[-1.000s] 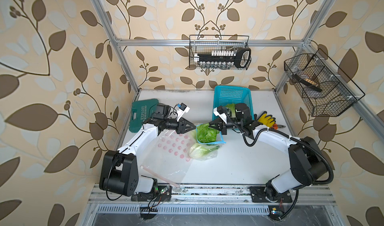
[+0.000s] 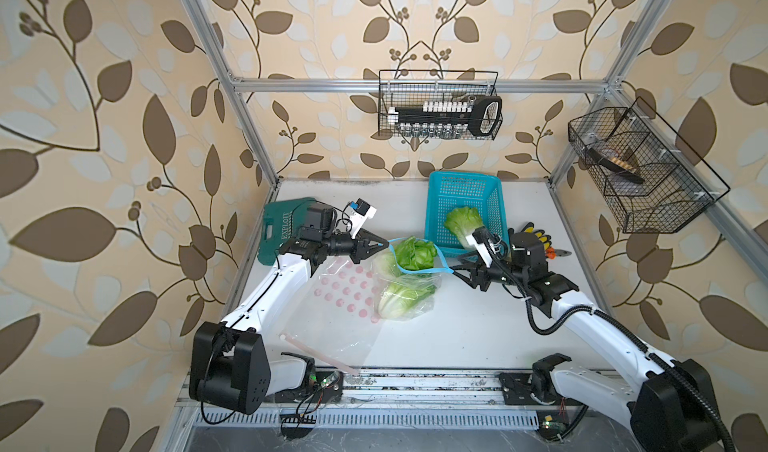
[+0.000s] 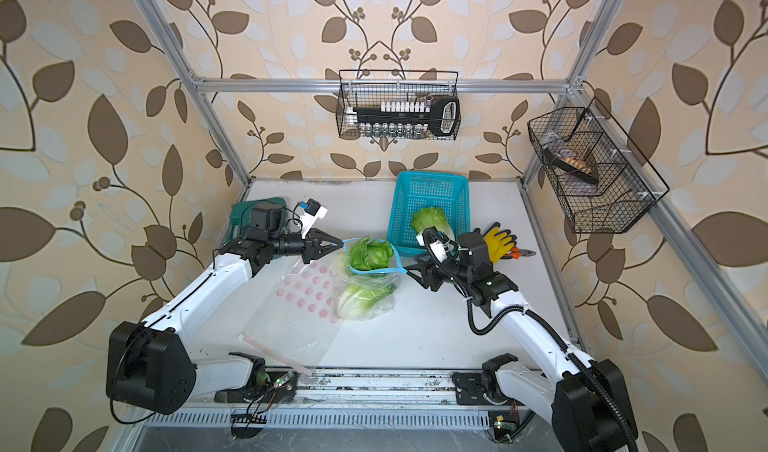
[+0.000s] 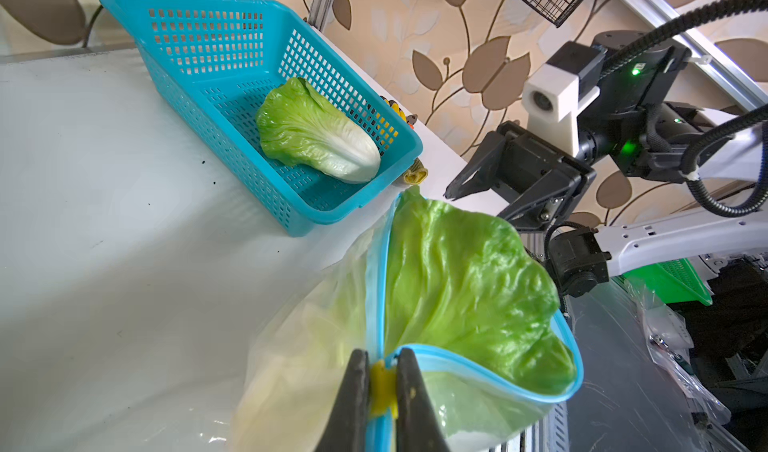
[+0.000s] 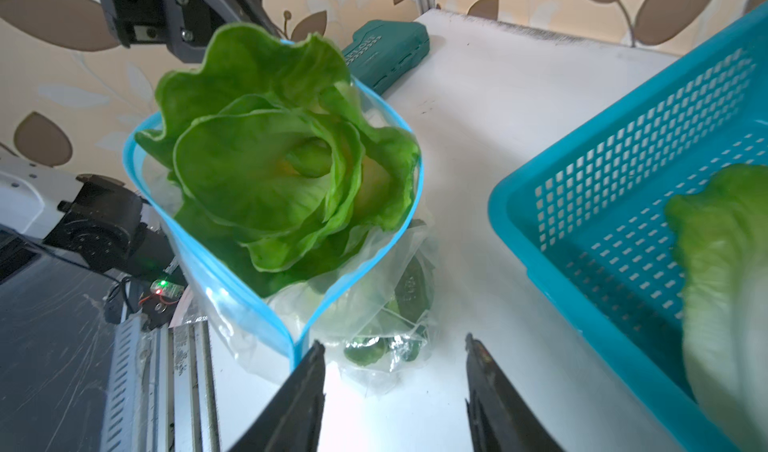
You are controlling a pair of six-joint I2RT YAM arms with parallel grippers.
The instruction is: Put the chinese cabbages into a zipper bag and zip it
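Observation:
The clear zipper bag (image 5: 376, 364) with its blue rim stands open, holding a leafy green cabbage (image 5: 248, 163) whose top pokes above the rim. A second, paler cabbage (image 2: 404, 298) shows through the plastic lower in the bag. My left gripper is shut on the yellow zipper slider (image 4: 382, 389) at one end of the rim. My right gripper is open beside the rim's opposite end, with that blue corner just by its left finger and nothing between the fingers. One more cabbage (image 4: 320, 130) lies in the teal basket (image 4: 216, 123).
Behind the bag is the basket, close to the right arm. A green tool case (image 2: 281, 229) sits back left. Yellow gloves (image 3: 497, 242) lie at the right. An empty pink-dotted plastic sheet (image 2: 336, 316) covers the front left; the front right table is bare.
The right gripper, earlier over the bag's opening, has moved to the right.

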